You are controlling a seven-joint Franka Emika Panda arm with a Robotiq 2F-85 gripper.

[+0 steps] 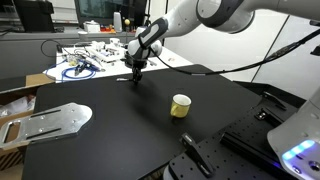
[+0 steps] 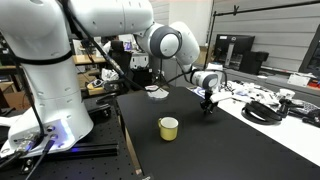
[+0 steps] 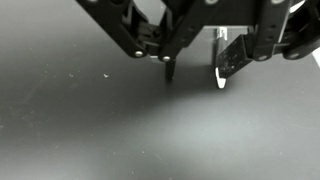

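Note:
My gripper (image 1: 137, 76) is low over the far part of the black table, its fingers pointing down. In the wrist view the two fingers of the gripper stand apart, so it is open. A thin white object (image 3: 221, 82) shows at the inner side of the right-hand finger; its upper part is hidden behind the gripper. A small pale object (image 1: 124, 79) lies just left of the gripper in exterior view 1, possibly the same one. Whether the finger touches it, I cannot tell.
A yellow cup (image 1: 180, 106) stands upright near the arm's base, well away from the gripper. A silver tray (image 1: 47, 123) lies at the left. Blue cables (image 1: 80, 72) and other clutter fill the area beyond the table's far edge. The table's middle is clear.

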